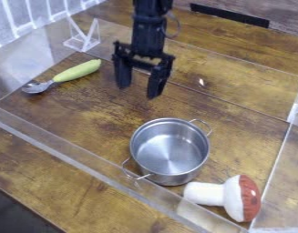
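My black gripper [140, 78] hangs above the upper middle of the wooden surface, its fingers spread open, with nothing seen between them. Below it, toward the front, a steel pot [169, 150] with wire handles stands upright and empty. A toy mushroom [224, 196] with a red and white cap lies at the front right, beside the pot. A spoon [36, 86] with a pale green handle lies at the left.
Clear plastic walls surround the wooden work area [84, 123]. A small white bracket [83, 38] stands at the back left. The middle left and right of the surface are clear.
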